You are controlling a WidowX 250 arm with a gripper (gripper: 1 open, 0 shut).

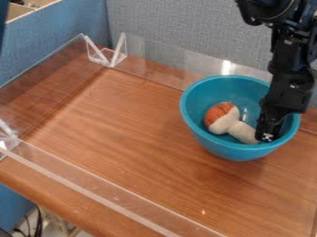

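Note:
A teal bowl [206,145] sits at the right of the wooden table. In it lie an orange and white round object [221,114] and a pale, lumpy object [240,131]. My black gripper [265,132] reaches down into the bowl at its right side, beside the pale object. Its fingertips are dark and partly hidden, so what lies between them is unclear.
Clear plastic barriers with white brackets [106,52] border the wooden table [111,130]. The middle and left of the table are free. A grey fabric panel stands behind, a blue one at the left.

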